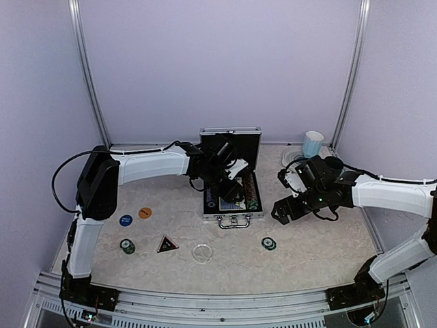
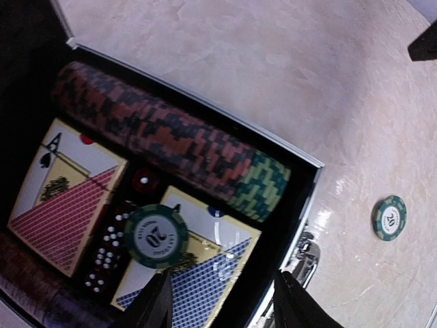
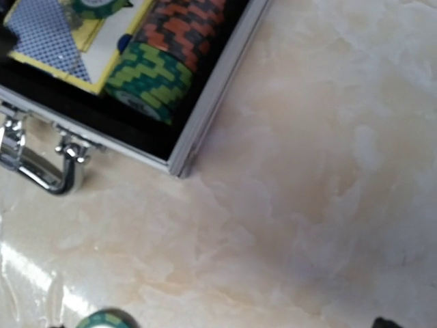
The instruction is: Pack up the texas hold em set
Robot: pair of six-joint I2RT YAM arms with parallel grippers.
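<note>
The open aluminium case (image 1: 232,215) stands at the back centre, holding chip rows (image 2: 184,143), two card decks (image 2: 61,191) and dice (image 2: 106,256); a green chip (image 2: 156,236) lies on one deck. My left gripper hangs over the case, fingers apart with nothing seen between them. My right gripper (image 1: 289,209) stands open right of the case. A green chip (image 1: 268,243) lies in front right. At the left lie a blue disc (image 1: 125,220), an orange disc (image 1: 145,212), a green chip stack (image 1: 128,246) and a black triangle (image 1: 167,244).
A clear ring (image 1: 202,253) lies at front centre. A light blue cup (image 1: 313,142) and white round items (image 1: 288,156) stand at back right, behind my right arm. The table's front right is otherwise clear.
</note>
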